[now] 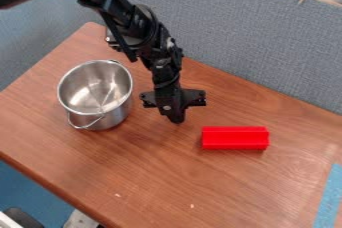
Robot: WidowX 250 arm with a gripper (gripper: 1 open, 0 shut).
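Observation:
My black gripper (175, 112) points down at the wooden table (147, 177) near its middle, low over the surface, its fingertips close together and shut. I see nothing held, though the dark fingers are small in view. A steel pot (95, 90) with a wire handle stands to the left of the gripper. A red block (234, 138) lies to the right and a little in front of it.
A grey padded wall (254, 42) runs along the back of the table. A light blue strip (327, 196) lies at the right edge. The front of the table is clear.

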